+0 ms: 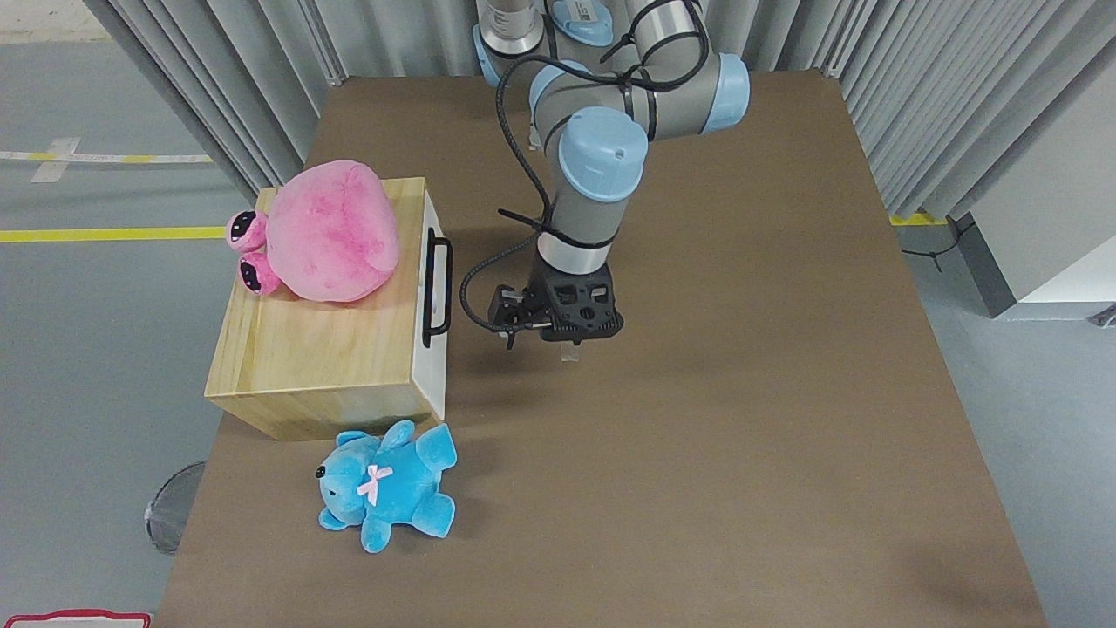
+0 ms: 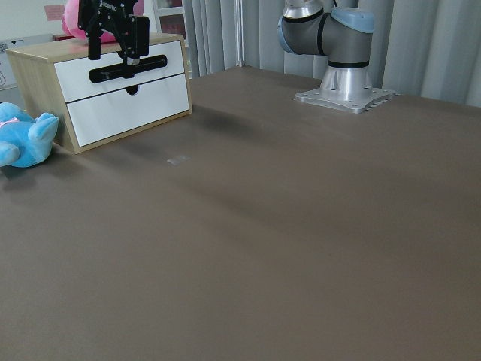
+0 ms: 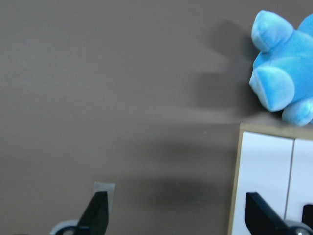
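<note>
My gripper (image 1: 539, 333) hangs over the table, right of the drawer cabinet's handle. In the wrist view its two fingers (image 3: 100, 213) stand wide apart with only table between them. A blue plush bear (image 1: 387, 487) lies on its back at the cabinet's near end; it is at the upper right in the wrist view (image 3: 283, 68). The wooden two-drawer cabinet (image 1: 314, 356) has white fronts and a black handle (image 1: 444, 288). A pink plush toy (image 1: 330, 230) with big eyes rests on its top.
The brown table (image 1: 764, 398) is bare to the right and in front. The robot's base (image 2: 342, 98) stands at the back, before grey curtains.
</note>
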